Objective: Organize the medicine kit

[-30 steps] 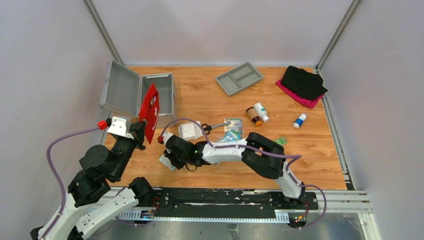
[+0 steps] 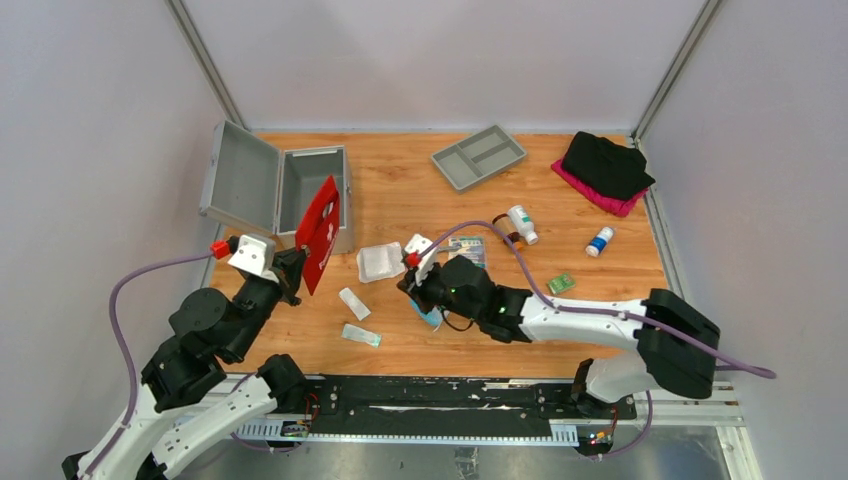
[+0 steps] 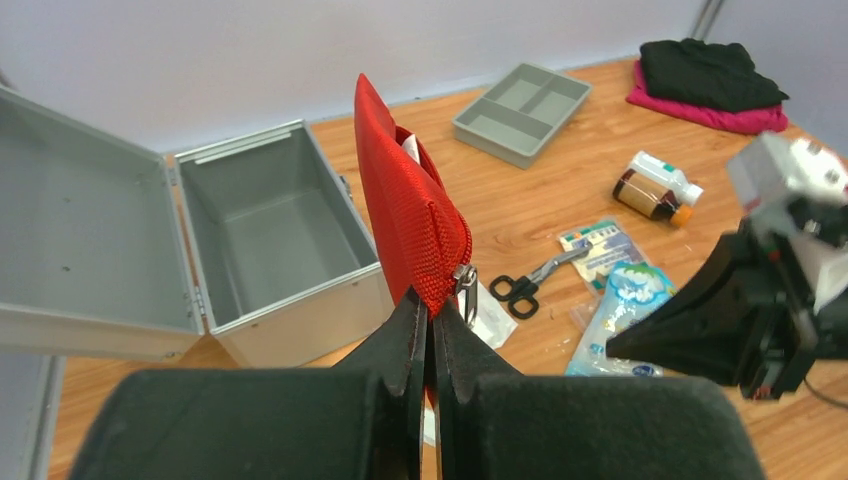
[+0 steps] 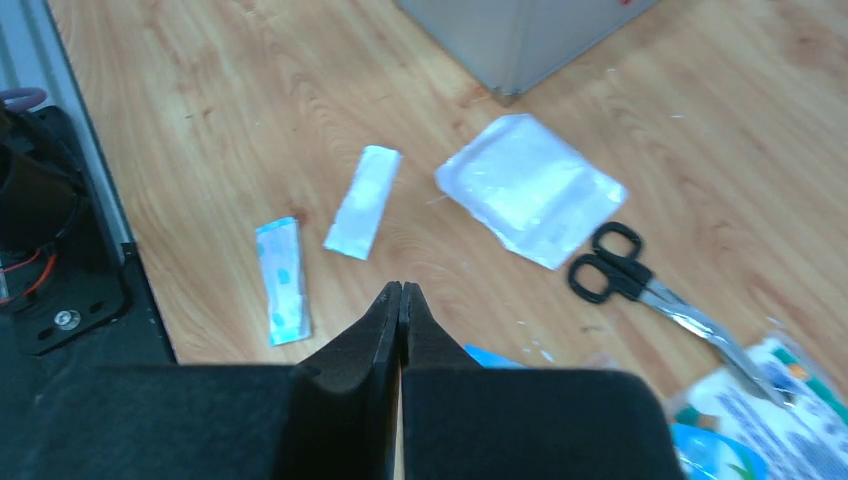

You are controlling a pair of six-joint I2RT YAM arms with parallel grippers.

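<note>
A red zippered pouch (image 2: 318, 235) hangs upright from my left gripper, which is shut on its edge near the zipper pull. The pouch is held in front of the open grey case (image 3: 290, 225), whose bay looks empty in the left wrist view. My right gripper is shut, nothing between its fingers, above the table's middle. In the right wrist view lie two small packets (image 4: 363, 202), a white gauze pack (image 4: 532, 188) and black-handled scissors (image 4: 640, 282). A blue-patterned pack (image 3: 626, 312) is partly behind the right gripper.
A grey divided tray (image 2: 479, 157) lies empty at the back. Brown and white bottles (image 3: 657, 190), a blue-capped bottle (image 2: 600, 241), a green packet (image 2: 561, 284) and folded black and pink cloths (image 2: 606, 172) occupy the right side. The table between tray and case is clear.
My right gripper has swung right and away from the small packets, which now show uncovered. The left gripper, with the pouch, has shifted slightly to the right.
</note>
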